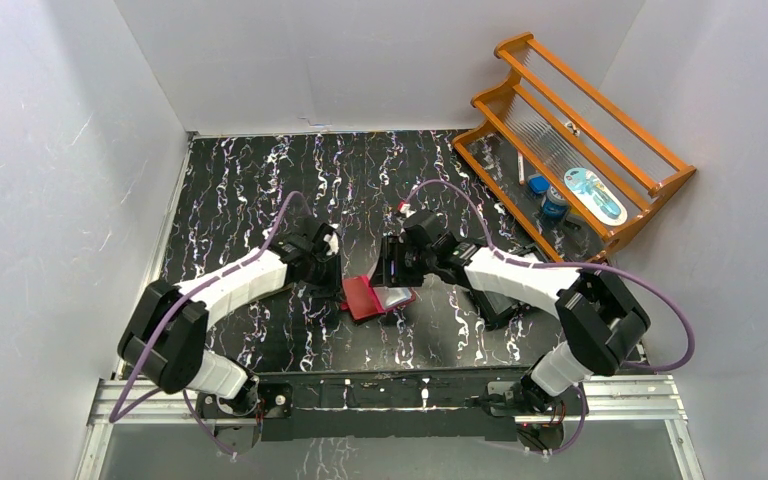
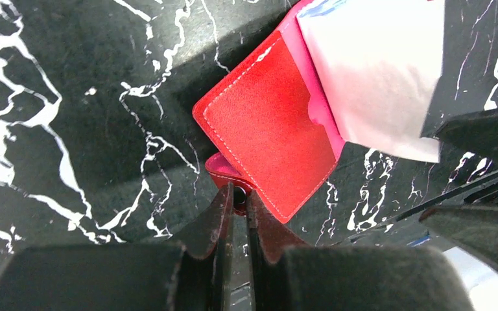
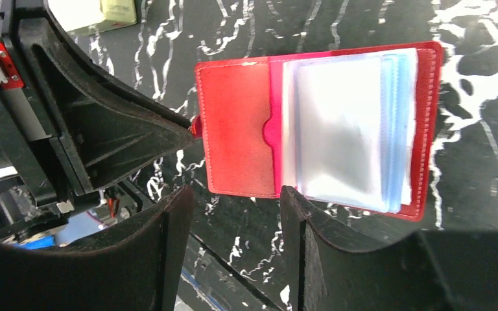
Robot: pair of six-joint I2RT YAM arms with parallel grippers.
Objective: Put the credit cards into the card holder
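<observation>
The red card holder [image 1: 359, 300] lies spread open on the dark marbled table, its clear plastic sleeves [image 3: 340, 129] fanned on one side and its plain red cover [image 3: 237, 129] on the other. My left gripper is shut on a small red strap [image 2: 230, 170] at the edge of that cover. Over the sleeve side stands my right gripper, its fingers parted with nothing between them, just beside the holder's near edge. I cannot make out any credit card separately from the sleeves.
A wooden rack [image 1: 580, 150] with jars and a palette-shaped card stands at the back right. Behind the right arm lies a black object [image 1: 500, 308]. The table's back left is clear.
</observation>
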